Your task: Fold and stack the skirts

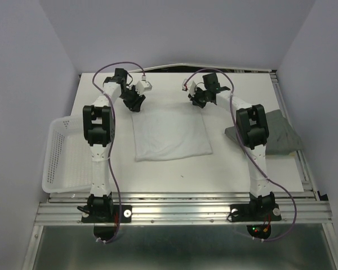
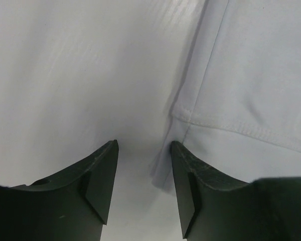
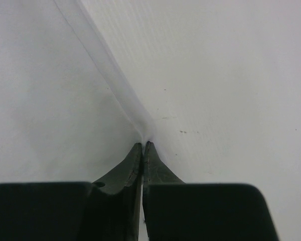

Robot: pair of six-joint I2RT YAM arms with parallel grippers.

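A white skirt [image 1: 170, 132] lies spread flat on the white table, its narrower end toward the back. At its back left corner is my left gripper [image 1: 137, 109]. In the left wrist view the left gripper is partly open, and the skirt's edge [image 2: 178, 133] lies by its right finger, with bare table under the other. My right gripper is shut on the skirt's back right corner; the side edge [image 3: 115, 80] of the cloth runs up from its fingertips. From above, the right gripper [image 1: 198, 103] sits at that same corner.
An empty white basket [image 1: 52, 147] stands at the left of the table. Dark green folded cloth [image 1: 279, 135] lies at the right, partly under the right arm. Bare table [image 1: 214, 179] shows in front of the skirt.
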